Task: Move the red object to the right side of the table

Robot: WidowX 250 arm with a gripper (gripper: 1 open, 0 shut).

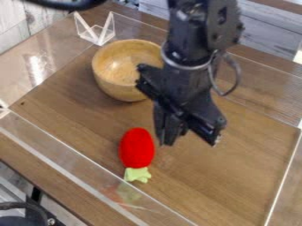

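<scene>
The red object (138,148), oval and smooth, lies on the wooden table left of centre near the front, with a pale green piece (138,175) at its lower end. My gripper (189,131) is raised toward the camera, up and to the right of the red object in the view. Nothing red is in its grasp, and the red object shows whole and uncovered. The dark fingers overlap the gripper body, so how far apart they stand is unclear.
A round wooden bowl (116,72) stands at the back left, partly behind the arm. A clear, folded plastic piece (95,29) is beyond it. Bare table (242,172) spreads across the right side. A clear edge strip borders the front left.
</scene>
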